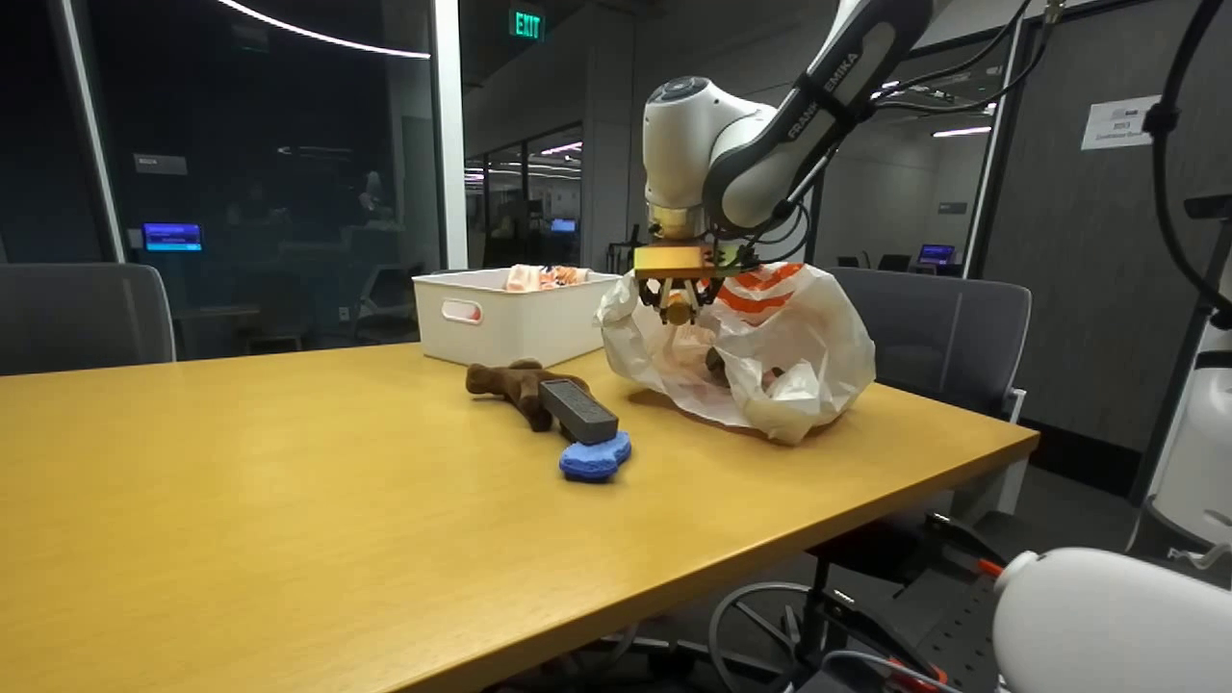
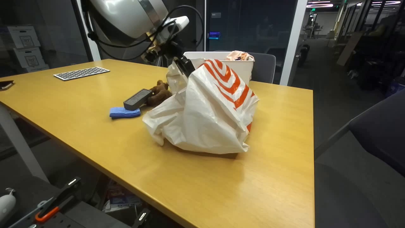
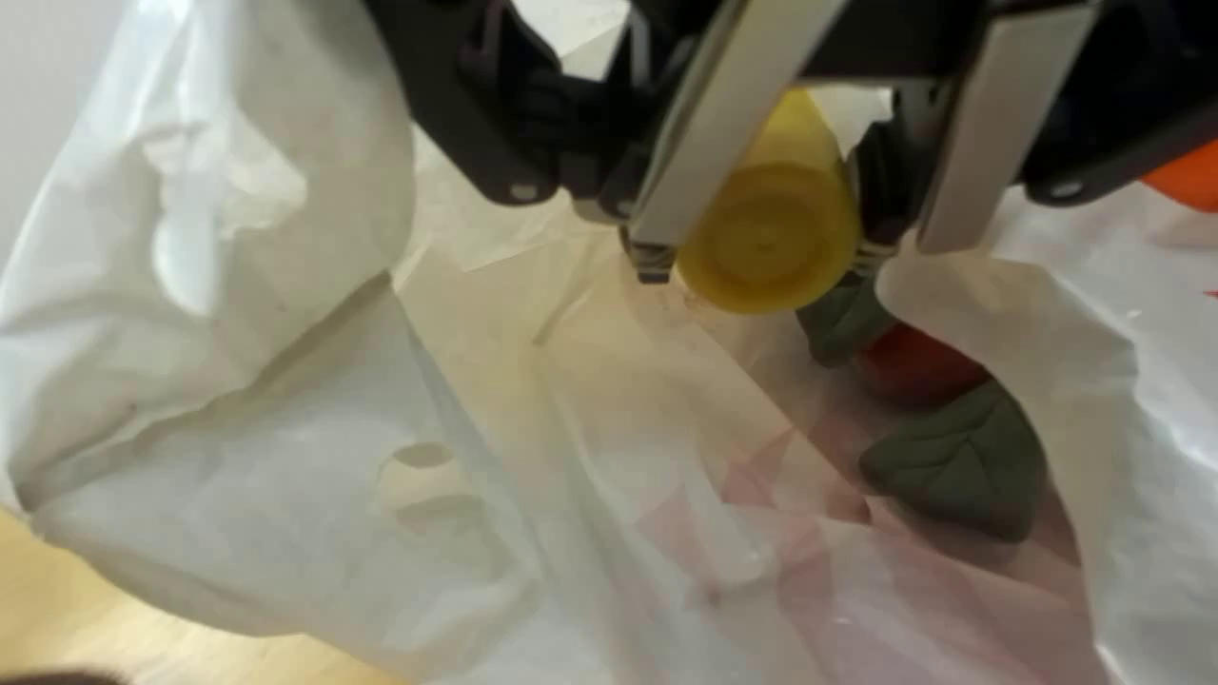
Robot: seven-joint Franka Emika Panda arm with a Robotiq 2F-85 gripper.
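Note:
A yellow round-ended object (image 3: 767,245) sits between the fingers of my gripper, which is shut on it; its far end is hidden behind the fingers. In exterior view 1 the gripper (image 1: 678,302) hangs at the upper mouth of a crumpled white plastic bag (image 1: 808,375) with orange stripes. Inside the bag, the wrist view shows a red item (image 3: 916,367) with a dark green leaf-shaped piece (image 3: 965,462) beside it. In exterior view 2 the bag (image 2: 201,114) covers most of the fingers.
Left of the bag lie a brown plush toy (image 1: 508,382), a dark grey eraser-like block (image 1: 579,412) and a blue sponge-like piece (image 1: 595,457), touching. Behind stands a white bin (image 1: 497,329) with cloth in it. A keyboard (image 2: 81,73) lies farther off. The table's front left is clear.

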